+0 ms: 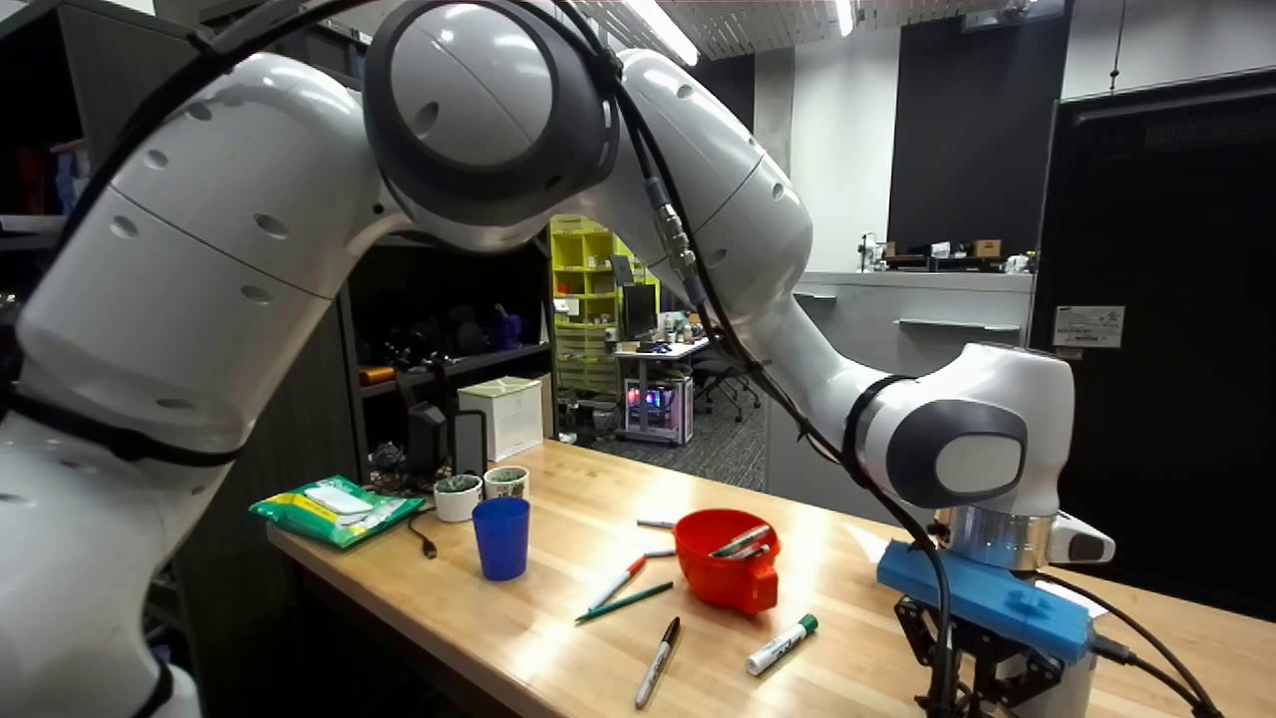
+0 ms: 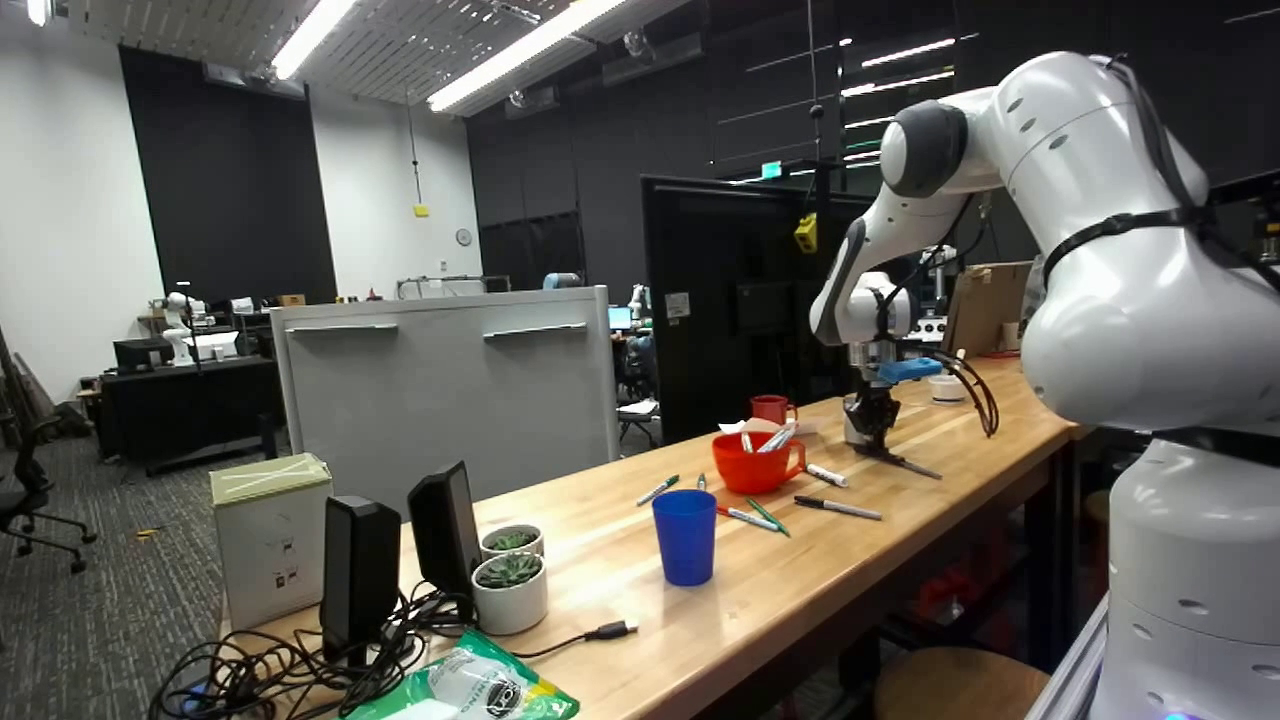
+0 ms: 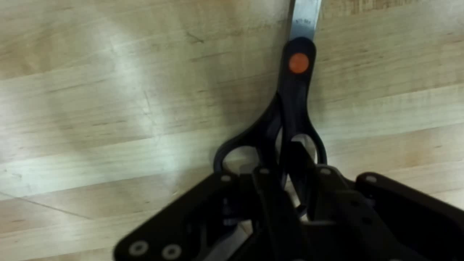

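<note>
In the wrist view a pair of black-handled scissors (image 3: 298, 87) with an orange pivot points up and away from me, over the wooden tabletop. My gripper is shut on the scissors' handle, one finger reaching through a handle loop. My own fingers hide the lower part of the loops. From the second exterior view, the gripper (image 2: 876, 442) hangs low at the table, the scissors (image 2: 914, 466) sticking out from it toward the front edge; whether they touch the wood cannot be told. The first exterior view cuts off the fingertips.
A red bowl-like cup (image 1: 721, 574) holds several pens. Around it lie loose markers, among them a green-capped one (image 1: 783, 644) and a black one (image 1: 658, 662). A blue cup (image 1: 501, 538) stands farther left. Bare wood surrounds the scissors in the wrist view.
</note>
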